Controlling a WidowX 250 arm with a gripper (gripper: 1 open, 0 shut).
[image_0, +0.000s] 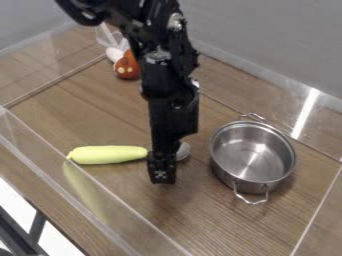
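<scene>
My black gripper reaches down to the wooden table, its fingertips low between a pale yellow-green vegetable-like toy and a steel pot. A small silvery-grey object sits just behind and right of the fingertips, partly hidden by them. The fingers are dark and overlapping, so their spacing is hard to make out; nothing clearly sits held between them.
An orange-brown object with white pieces beside it stands at the back left. Clear panels edge the table. Bare wood lies in front and at the left.
</scene>
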